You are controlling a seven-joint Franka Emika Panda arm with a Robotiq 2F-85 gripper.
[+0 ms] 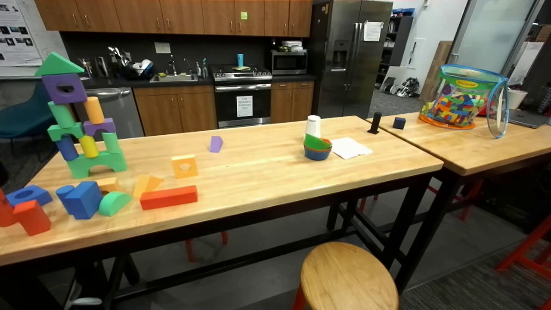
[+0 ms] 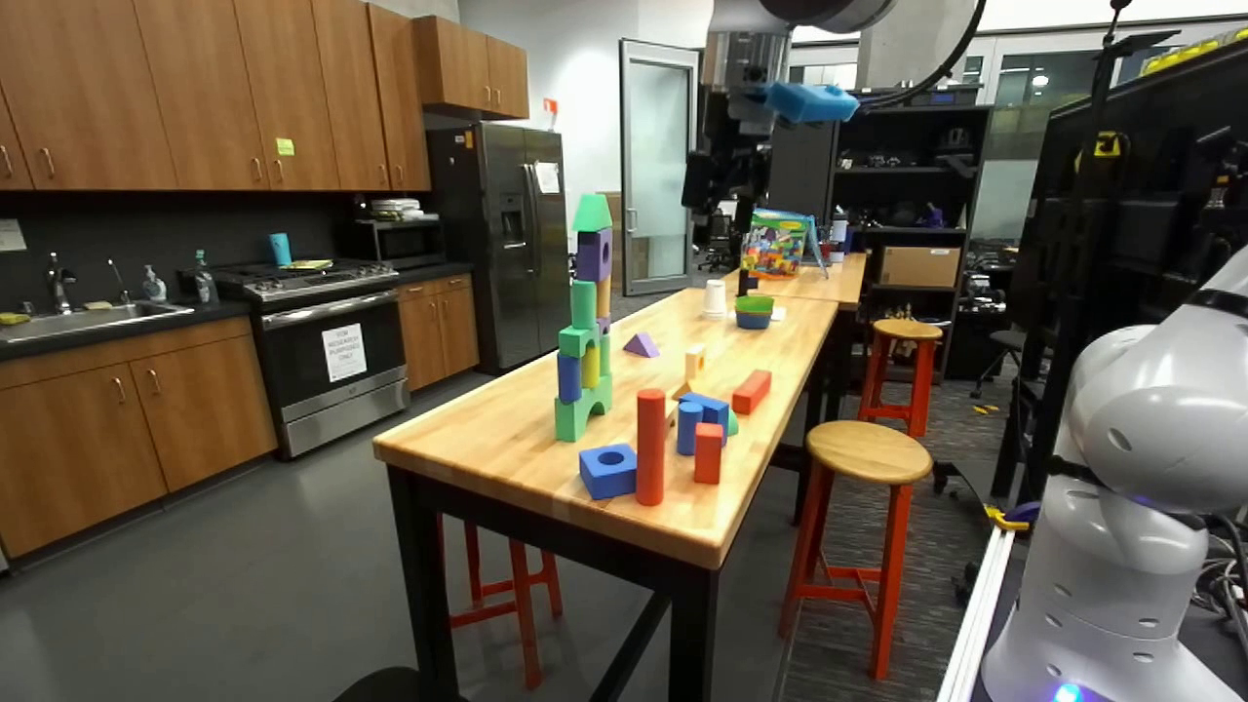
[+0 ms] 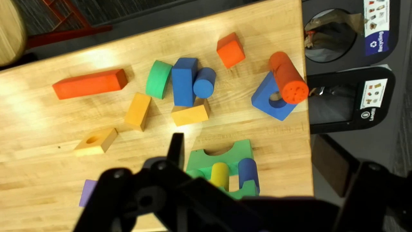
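A block tower rises from the table: a green arch [image 1: 98,163] at its base, blue and yellow cylinders above it, then a small green bridge block [image 1: 65,131], a purple block with a hole [image 1: 64,88] and a green triangle [image 1: 58,65] on top. My gripper is open with nothing between its fingers. In exterior view 2 it hangs high, pointing down; exterior view 1 does not include it. The tower's top is hidden behind the gripper in the wrist view, where the yellow cylinder [image 3: 220,174] and blue cylinder [image 3: 248,170] show.
Loose blocks lie near the tower: a red bar [image 3: 90,83], a blue block [image 3: 184,82], a standing red cylinder [image 2: 650,447], a blue holed block [image 2: 608,470] and several others. Stacked bowls [image 1: 317,147] and a white cup [image 1: 313,126] stand farther along. The table's middle is mostly clear.
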